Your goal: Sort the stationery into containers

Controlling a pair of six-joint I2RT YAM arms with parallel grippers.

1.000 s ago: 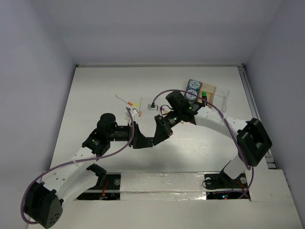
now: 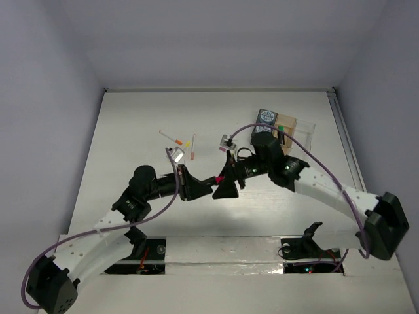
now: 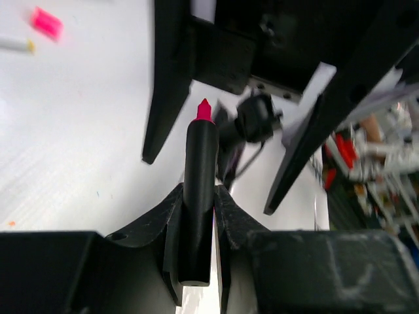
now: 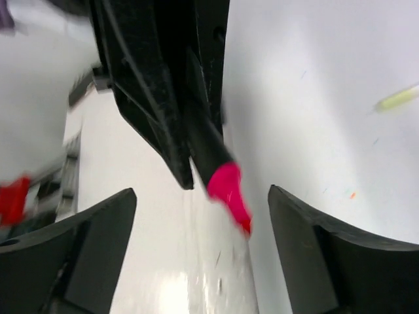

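A black marker with a pink tip points away from my left gripper, which is shut on its black body. In the right wrist view, the marker's pink end lies between the parted fingers of my right gripper, with room visible on both sides. From above, the two grippers face each other over the table's middle, and a bit of pink shows between them. Several pens and other small stationery items, among them an orange-ended pen, lie behind the left gripper; the arms hide part of that area.
At the back right stand a dark patterned container, a tan one and a clear one. A green-ended item is in the tan container. The table's far left and front areas look clear.
The right arm has swung to the right, and its gripper has shifted slightly right and back. My left gripper stays near the middle. Pink now shows between the grippers from above.
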